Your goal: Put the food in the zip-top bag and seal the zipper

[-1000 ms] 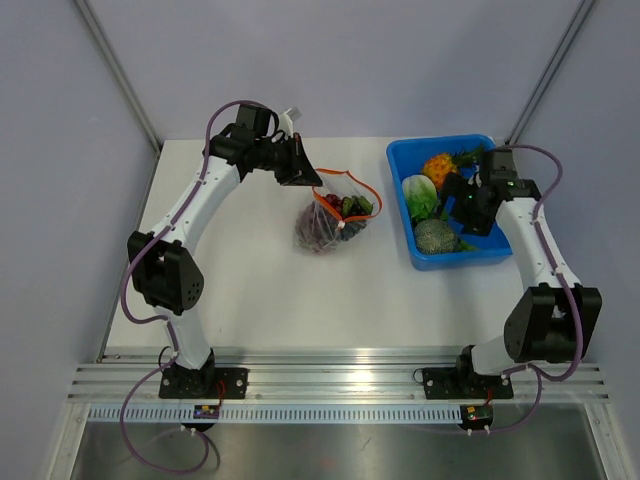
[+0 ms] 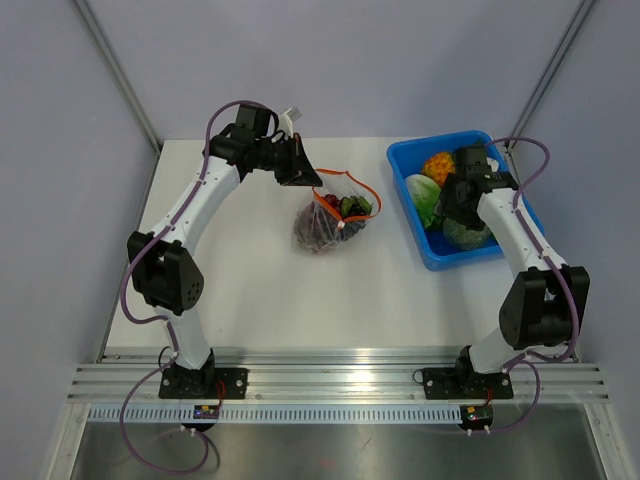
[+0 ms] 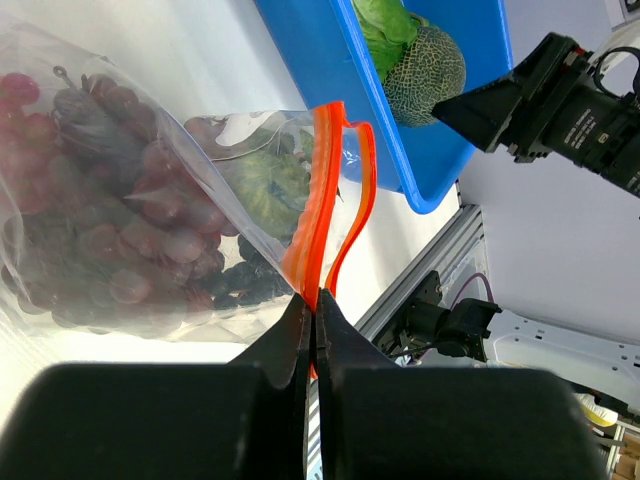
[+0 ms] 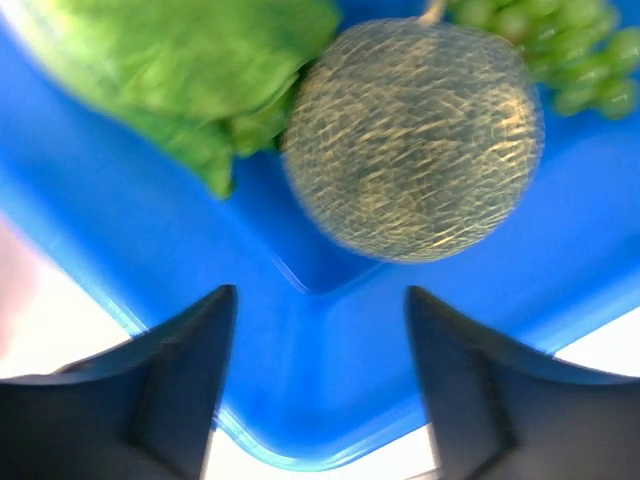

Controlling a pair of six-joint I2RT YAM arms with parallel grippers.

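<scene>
The zip bag (image 2: 330, 220) with orange zipper (image 3: 315, 200) lies left of the bin, holding red and dark grapes and green produce; my left gripper (image 2: 308, 180) is shut on its zipper edge (image 3: 312, 290). My right gripper hangs inside the blue bin (image 2: 410, 180), part open, over bare bin floor beside a netted melon (image 4: 410, 140), nothing visible between its blurred fingers. Lettuce (image 4: 190, 70) and green grapes (image 4: 570, 50) lie around the melon; a pineapple (image 2: 437, 168) is at the back.
The white table (image 2: 250, 290) is clear in front of and left of the bag. The bin occupies the right side.
My right gripper has moved left within the bin. The melon has shifted right since the oldest view, and the lettuce has shifted a little. The left arm is still.
</scene>
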